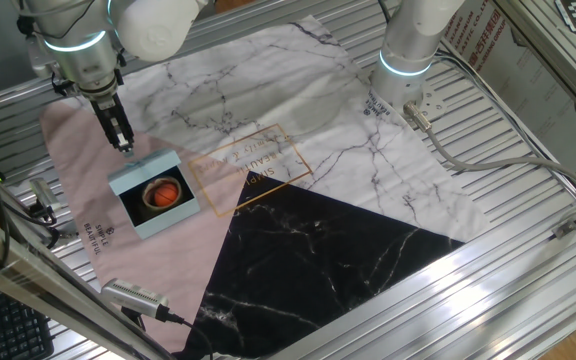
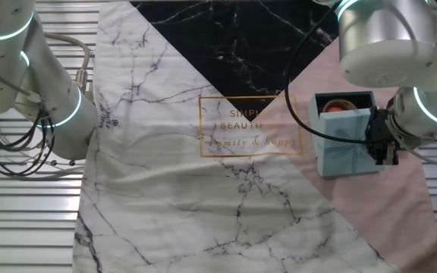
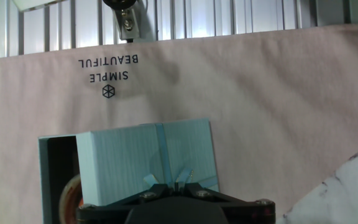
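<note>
A light blue box [image 1: 151, 225] stands open on the pink part of the cloth. Inside its dark interior lies an orange ball [image 1: 166, 195] with dark lines, ringed by a brownish round rim. The pale blue lid [image 2: 345, 144], tied with a ribbon, slants at the box's side and covers part of its opening. My gripper is at the lid's ribbon bow [image 3: 184, 175], its fingertips close together. A bit of light blue shows at the tips in exterior view 1, so the gripper looks shut on the bow. The ball is mostly cut off in the wrist view.
A marble-print cloth [image 1: 353, 130] covers the table, its white and black areas clear. My own arm's base [image 1: 405, 65] stands at the back right. Near the front left is a silver camera-like device [image 1: 135, 298] with a cable. A black cable [image 2: 288, 80] loops above the cloth.
</note>
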